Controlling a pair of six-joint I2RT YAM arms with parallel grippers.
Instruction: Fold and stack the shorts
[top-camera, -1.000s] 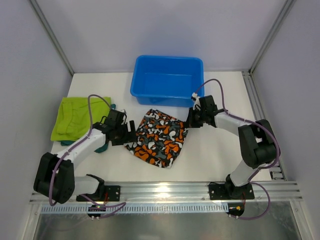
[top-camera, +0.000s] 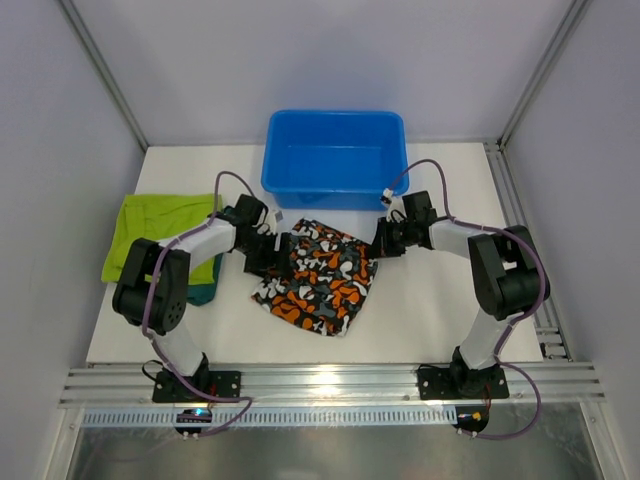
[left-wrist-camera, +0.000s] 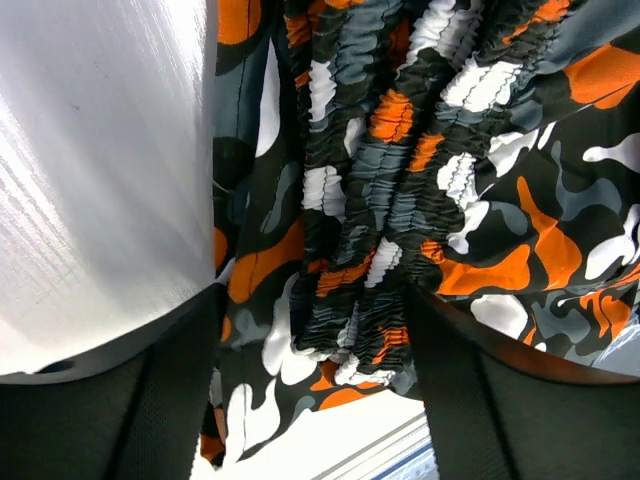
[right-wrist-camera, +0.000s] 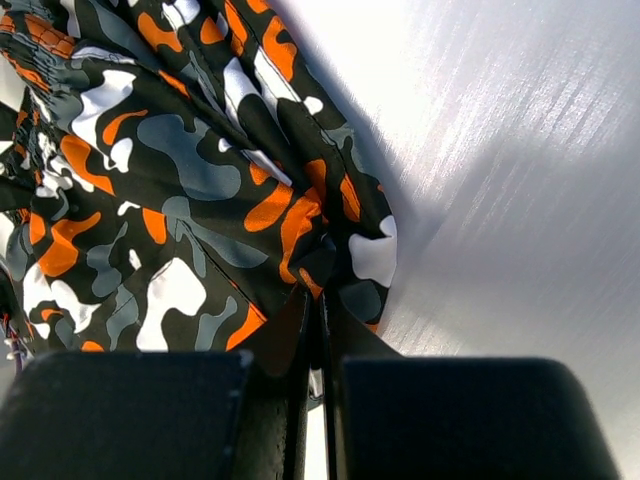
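Observation:
Camouflage shorts (top-camera: 316, 290) in black, grey, white and orange lie in the middle of the table. My left gripper (top-camera: 278, 252) is over their left edge; in the left wrist view its open fingers straddle the gathered elastic waistband (left-wrist-camera: 370, 240). At the right edge of the shorts my right gripper (top-camera: 380, 250) is shut on the fabric, which shows bunched between its fingers in the right wrist view.
A blue bin (top-camera: 334, 150) stands at the back centre. Folded green cloth (top-camera: 155, 230), with teal beneath, lies at the left. The white table (top-camera: 440, 310) is bare at the right.
My left gripper has moved up and to the right onto the left part of the shorts. The right gripper has stayed nearly still at the right edge.

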